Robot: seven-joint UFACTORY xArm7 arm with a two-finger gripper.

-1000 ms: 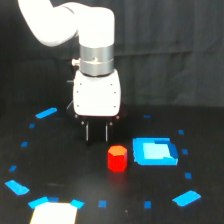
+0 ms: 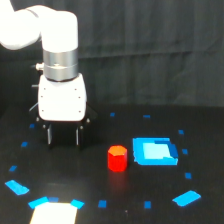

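Observation:
A red block with a hexagonal top stands on the dark table, a little right of the middle in the camera view. Just behind it and to its right lies a bright blue square frame with a pale centre. Over the left part of the table hangs my white gripper, pointing down, to the left of the red block and apart from it. Its thin dark fingers stand apart, hard to make out against the dark background, and nothing shows between them.
Light-blue strips lie at the left and right, with small blue squares scattered about. A white item sits at the front left edge. Dark cloth hangs behind. Bare table surrounds the red block.
My arm has swung left and slightly downward, away from the red block. It now covers the blue strip at the back left. The red block and blue frame have stayed put.

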